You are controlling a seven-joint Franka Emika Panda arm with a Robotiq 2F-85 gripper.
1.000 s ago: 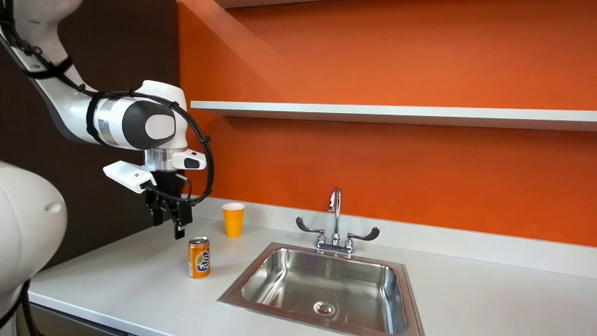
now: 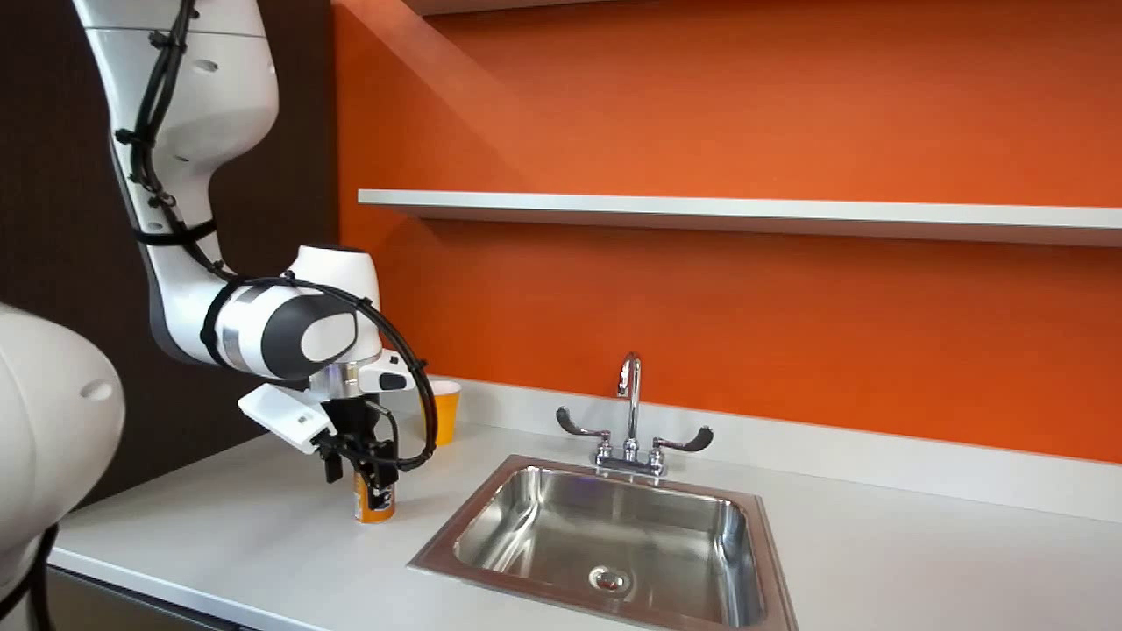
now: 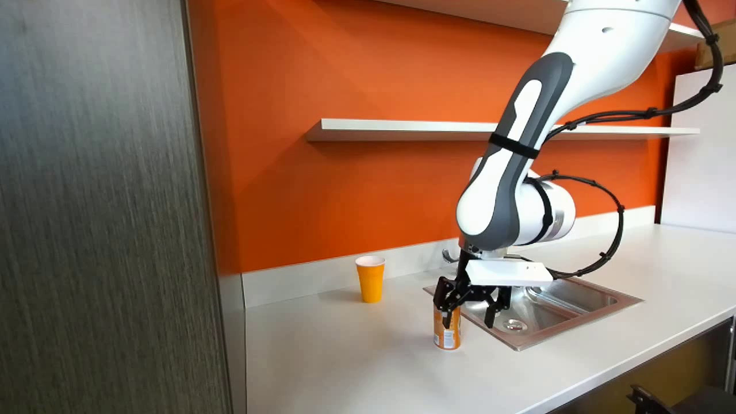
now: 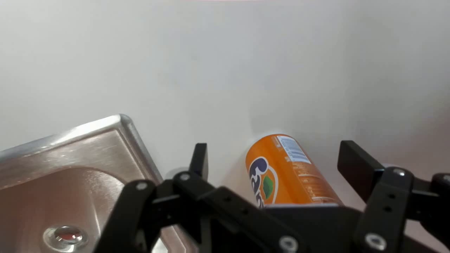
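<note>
An orange Fanta can (image 2: 373, 510) (image 3: 447, 337) (image 4: 284, 173) stands upright on the counter, left of the sink in exterior view 1. My gripper (image 2: 358, 482) (image 3: 468, 318) points down at it, open, with its fingers low around the can's upper part. In the wrist view the can shows between the two fingers, a gap visible on each side. Its top is hidden there behind the gripper body, and in exterior view 1 the black fingers cover most of its upper half.
A yellow cup (image 2: 447, 412) (image 3: 371, 279) stands farther back, near the wall. The steel sink (image 2: 773, 568) (image 4: 122, 139) with its faucet (image 2: 631, 405) lies beside the can. Bare counter (image 3: 324, 359) spreads to the left in exterior view 2; a white shelf (image 2: 736, 207) runs above.
My arm has come down and somewhat right in exterior view 1, from above the can to around its upper part. The can and cup have stayed put.
</note>
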